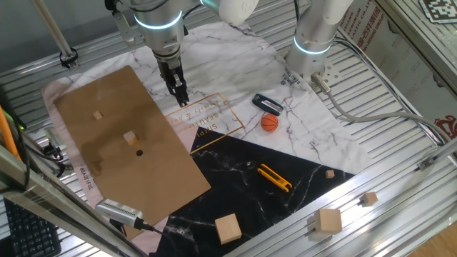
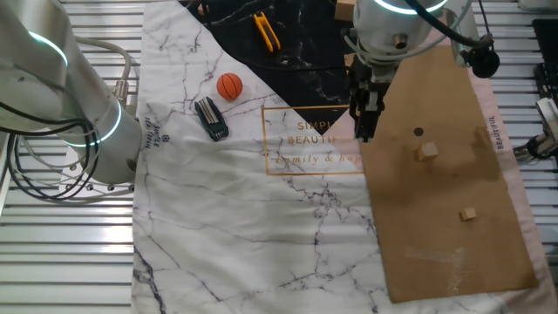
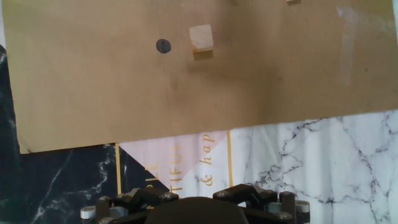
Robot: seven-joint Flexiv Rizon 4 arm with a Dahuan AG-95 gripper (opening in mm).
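My gripper hangs pointing down above the table, beside the long edge of the brown cardboard sheet (image 1: 107, 153). In the wrist view its two fingertips stand apart at the bottom edge, with no object visible between them. On the cardboard lie a wooden block (image 3: 201, 38) next to a dark round spot (image 3: 163, 46), and a smaller wooden block (image 2: 468, 214). Both are clear of the gripper (image 2: 364, 131). Closer to the robot base, an orange toy basketball (image 1: 269, 123) rests beside a dark green tool (image 1: 268, 104).
A yellow cutter (image 1: 275, 178) and a large wooden block (image 1: 228, 228) lie on the black marble part. Several more blocks, one a bigger block (image 1: 328, 221), are near the front rail. A white device (image 1: 120, 212) overhangs the cardboard's corner. The white marble area (image 2: 261, 235) is mostly bare.
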